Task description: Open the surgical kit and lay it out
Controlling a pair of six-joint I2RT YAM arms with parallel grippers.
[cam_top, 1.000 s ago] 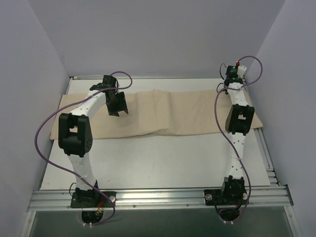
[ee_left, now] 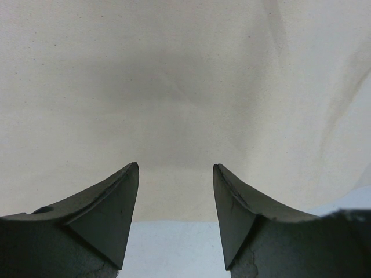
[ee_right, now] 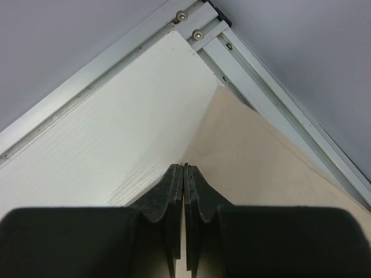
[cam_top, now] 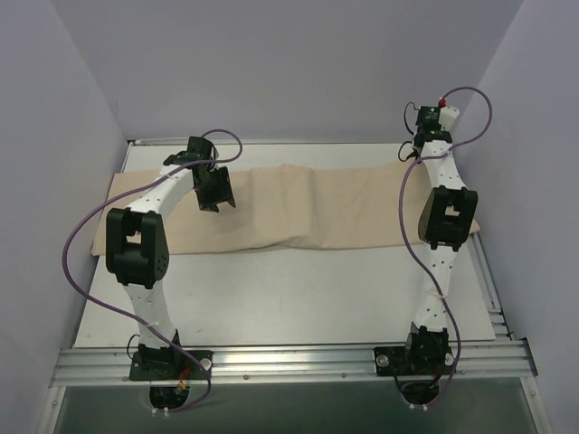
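A tan cloth (cam_top: 353,208) lies spread across the table from left to right, with a fold near its middle. My left gripper (cam_top: 215,194) hovers over its left part; in the left wrist view its fingers (ee_left: 104,208) stand apart with nothing between them. At the back right corner is my right gripper (cam_top: 425,136), seen in the right wrist view with its fingertips together at the cloth's corner (ee_right: 232,121). Whether any cloth is between those fingertips cannot be seen.
The white table (cam_top: 271,298) is bare in front of the cloth. Metal rails (ee_right: 81,81) and grey walls bound the back and sides, close to the right arm.
The right arm has moved a little toward the back and upward in the top view. The cloth's right part has shifted slightly. The left arm has hardly moved.
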